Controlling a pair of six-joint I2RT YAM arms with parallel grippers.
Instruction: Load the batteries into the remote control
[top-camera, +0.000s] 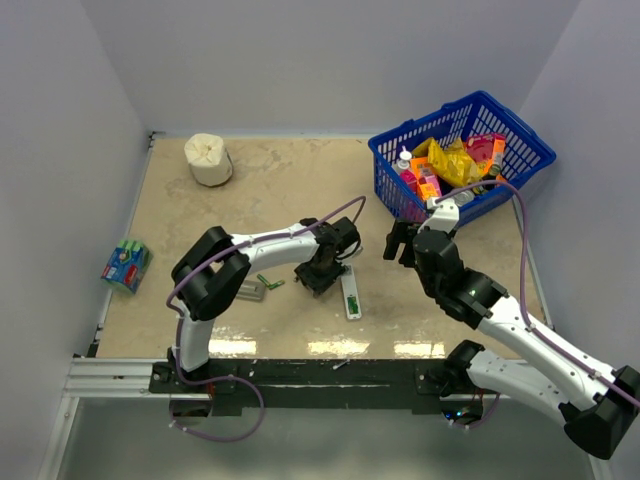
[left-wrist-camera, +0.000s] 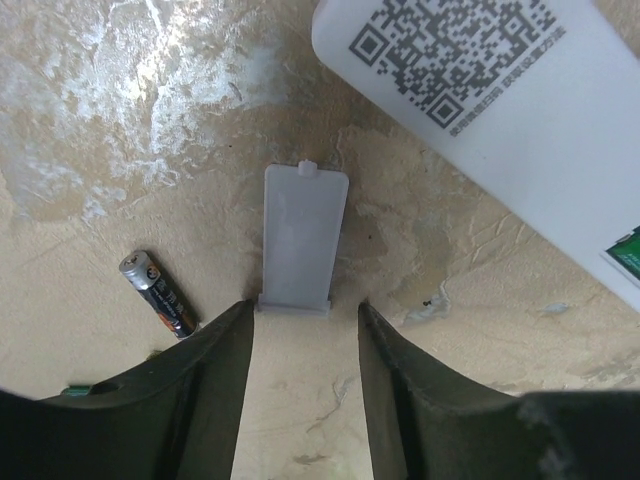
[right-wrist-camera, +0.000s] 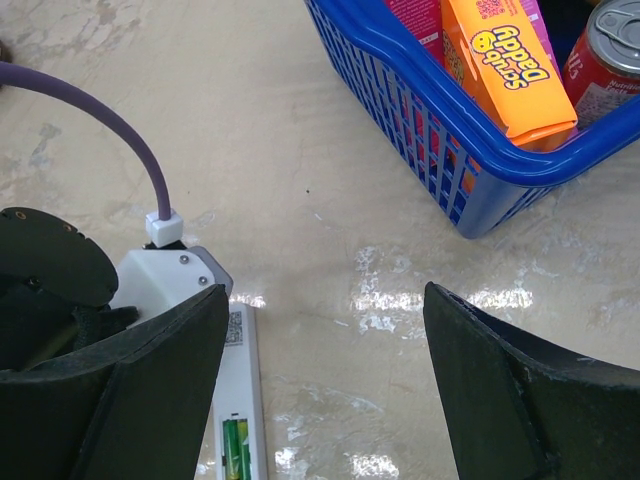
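Observation:
The white remote (top-camera: 351, 292) lies right of my left gripper (top-camera: 322, 277); in the right wrist view its open compartment (right-wrist-camera: 237, 440) holds green cells. In the left wrist view the grey battery cover (left-wrist-camera: 302, 235) lies flat, its lower end between the parted fingertips of my left gripper; whether they touch it is unclear. A small black battery (left-wrist-camera: 160, 294) lies left of it. Loose green batteries (top-camera: 270, 281) lie farther left. My right gripper hangs open and empty beside the blue basket.
A blue basket (top-camera: 385, 165) of groceries stands at back right, a white roll (top-camera: 208, 160) at back left. A blue-green pack (top-camera: 125, 266) lies at the left edge, a grey box (top-camera: 250, 290) near the left arm. The back middle is clear.

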